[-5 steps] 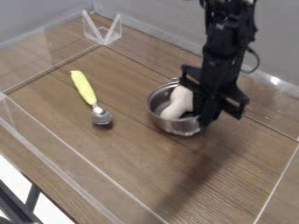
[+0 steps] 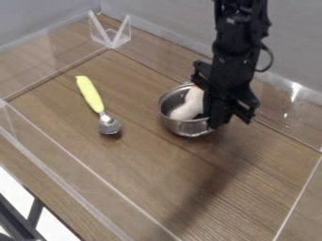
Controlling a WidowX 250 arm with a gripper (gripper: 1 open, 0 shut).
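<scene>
A steel bowl (image 2: 179,123) sits right of the middle of the wooden table, holding a pale, elongated object (image 2: 187,104). My black gripper (image 2: 217,117) is down at the bowl's right side, covering part of it. Its fingertips are dark and overlap the bowl, so I cannot make out whether anything is between them.
A yellow-handled steel utensil (image 2: 92,96) lies to the left. A clear V-shaped holder (image 2: 111,34) stands at the back left. Clear walls edge the table (image 2: 138,179), whose front middle is bare.
The bowl and gripper moved back and left. The utensil has stayed in place.
</scene>
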